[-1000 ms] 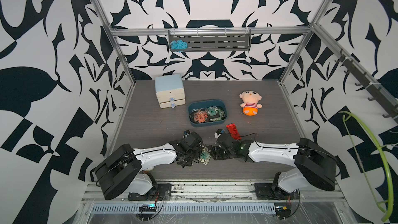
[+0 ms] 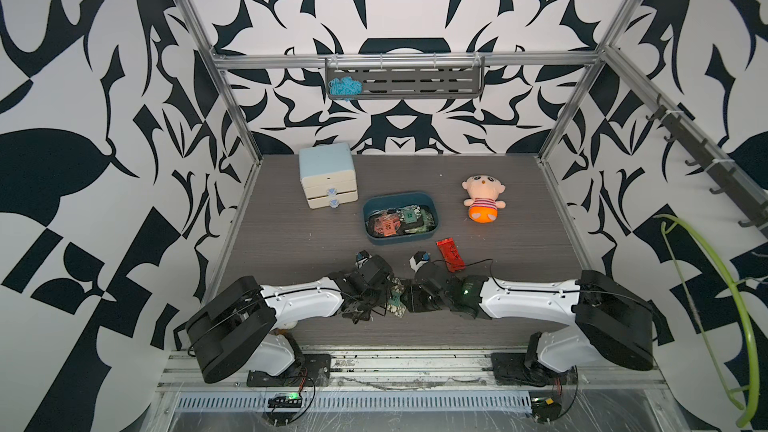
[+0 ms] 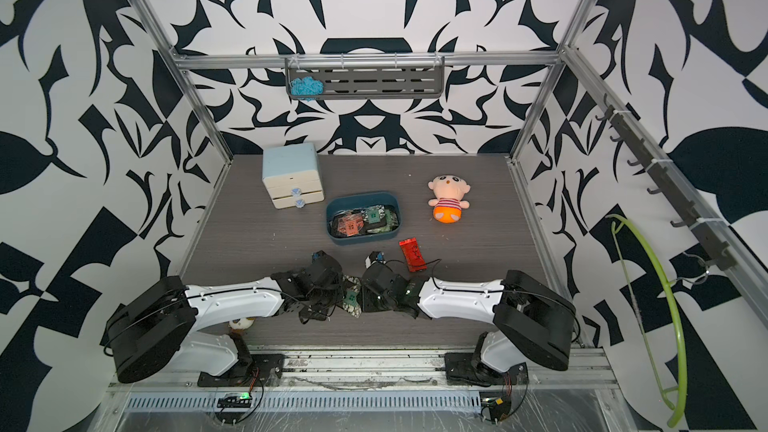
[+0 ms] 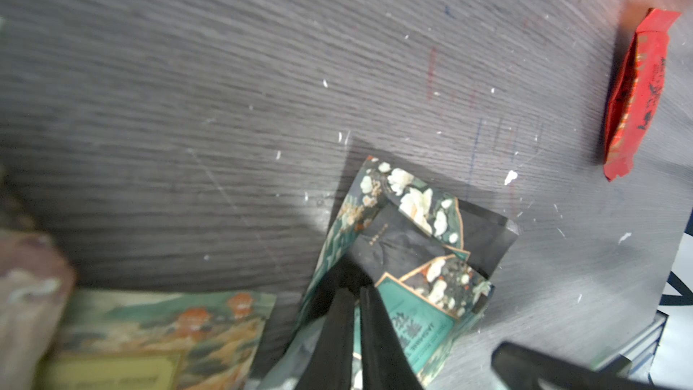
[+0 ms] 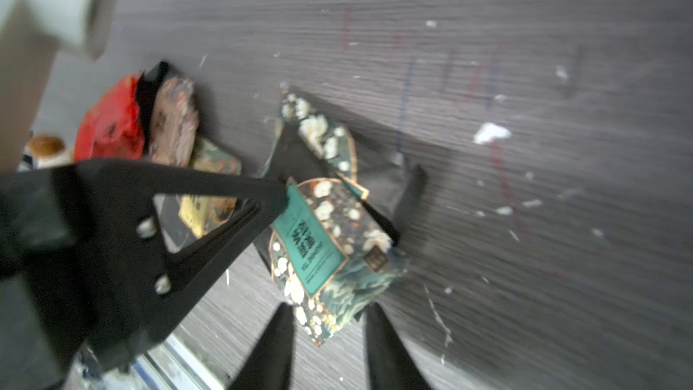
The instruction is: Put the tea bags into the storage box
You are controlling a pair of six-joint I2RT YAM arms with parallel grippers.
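Note:
A dark green floral tea bag, its label facing up, is pinched at one edge by my left gripper. Another floral tea bag lies partly beneath it. Facing them from the right, my right gripper has a gap between its fingers, the fingertips close to the lower corner of the held bag and nothing clearly between them. The teal storage box stands farther back, holding several red and green bags. A red packet lies right of the box, on the table.
More tea bags lie left of the pair: a yellowish one and a red one. A cream drawer unit stands at the back left, a plush doll at the back right. Open table surrounds the box.
My right gripper has shifted slightly left and down toward the floral bags, narrowing the space between the two grippers. The left arm has moved slightly to the right. The box looks unchanged.

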